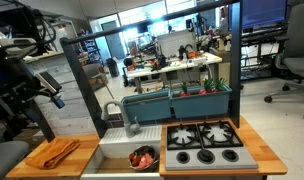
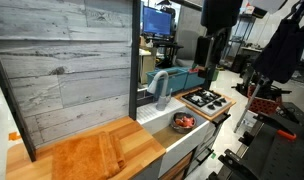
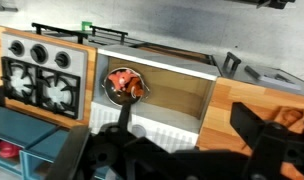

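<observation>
My gripper hangs high above the counter, its dark fingers (image 3: 78, 142) wide apart and empty in the wrist view. In the first exterior view the gripper (image 1: 54, 97) is at the left, above and near the folded orange towel (image 1: 52, 152). A round metal pan (image 3: 124, 86) with red and orange pieces inside sits in the white sink basin (image 3: 176, 88). In the second exterior view this pan (image 2: 182, 122) stands well below the arm. Nothing touches the gripper.
A grey stove (image 1: 206, 145) with black burners lies right of the sink. A grey metal faucet (image 1: 124, 118) rises behind the basin. Blue bins (image 1: 200, 104) line the back, and a dark frame post (image 1: 84, 85) stands close beside the arm.
</observation>
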